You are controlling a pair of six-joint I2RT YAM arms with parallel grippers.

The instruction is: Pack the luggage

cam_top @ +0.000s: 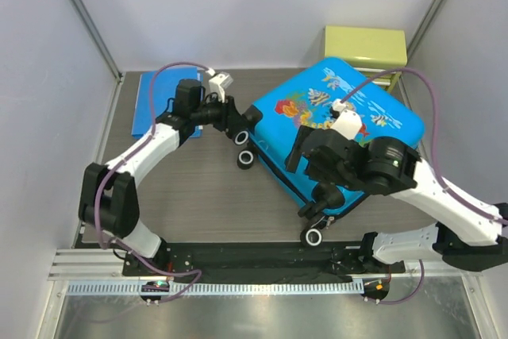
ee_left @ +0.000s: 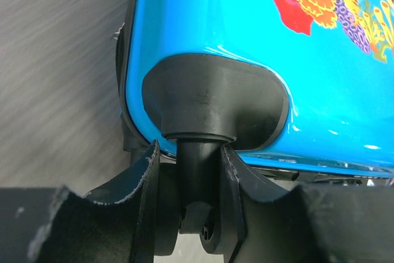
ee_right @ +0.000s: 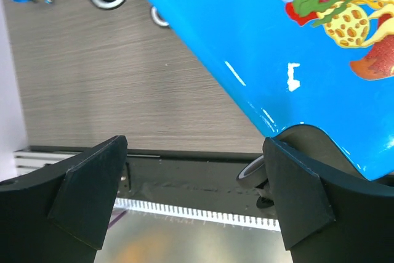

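The blue suitcase (cam_top: pixel 357 109) with printed fish and coral lies closed, slanting across the right half of the table. My left gripper is at its far left corner, the fingers either side of a black wheel post (ee_left: pixel 200 164), partly closed round it. My right gripper (cam_top: pixel 305 156) hovers over the suitcase's near side by the near wheels (cam_top: pixel 313 236); in the right wrist view its fingers stand wide apart with nothing between them.
A blue flat item (cam_top: pixel 151 101) lies at the back left. A yellow box (cam_top: pixel 365 44) stands at the back right behind the suitcase. The table's left front (cam_top: pixel 190 204) is clear.
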